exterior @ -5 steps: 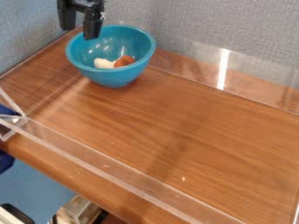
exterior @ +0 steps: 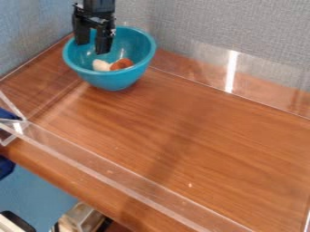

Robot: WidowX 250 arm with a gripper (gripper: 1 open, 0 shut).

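Note:
A blue bowl [exterior: 125, 76] stands at the back left of the wooden surface. Inside it lie a pale piece [exterior: 101, 65] and an orange-brown round piece [exterior: 121, 64]. My black gripper [exterior: 93, 47] reaches down from above into the left back part of the bowl, just behind those pieces, open with nothing visible between its fingers.
The wooden surface [exterior: 194, 154] is clear to the right and front, edged by clear low walls. Grey walls stand behind and at the left. A dark blue object [exterior: 6, 118] is at the left edge.
My gripper has moved down and slightly right into the bowl. The bowl sits slightly further left than before.

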